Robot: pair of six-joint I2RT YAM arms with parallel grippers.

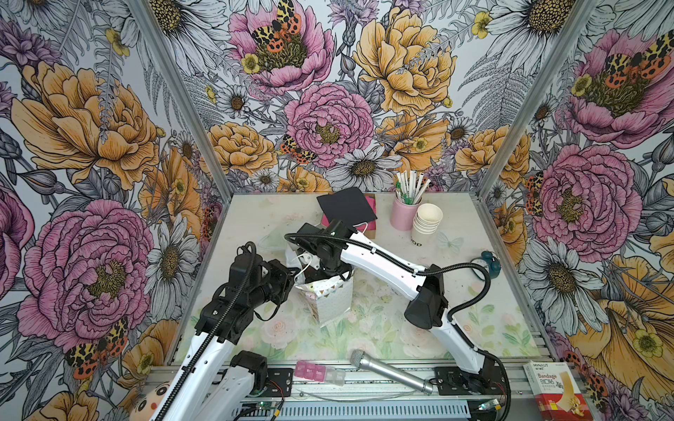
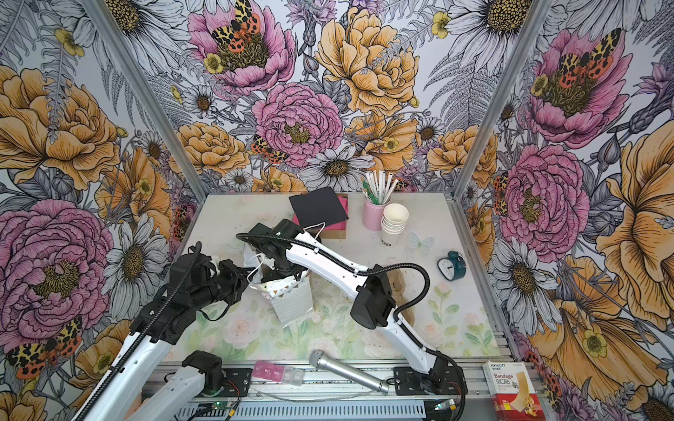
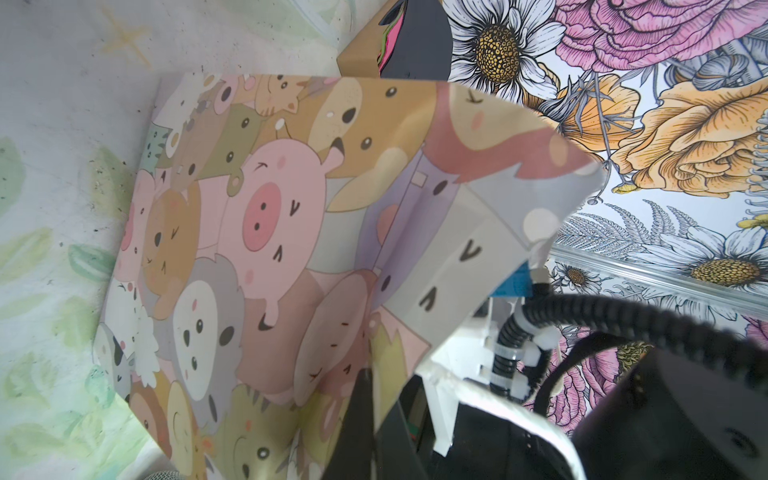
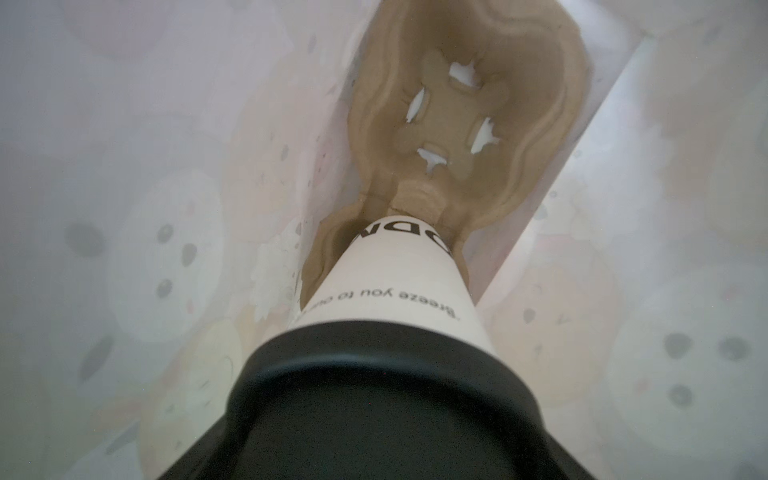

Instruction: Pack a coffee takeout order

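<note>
A white paper bag printed with cartoon animals stands upright on the left-centre of the table. My left gripper is shut on the thin edge of its wall at the bag's left side. Inside the bag, in the right wrist view, lies a brown pulp cup carrier; its far compartment is empty. A white paper cup with a black lid stands over the near compartment; whether it is fully seated is hidden. My right gripper reaches into the bag's mouth, open, its dark fingers on either side of the lid.
Behind the bag sits a pink and brown box topped by a black sheet. A pink straw holder and stacked cups are back right. A teal clock stands at the right, a microphone along the front edge.
</note>
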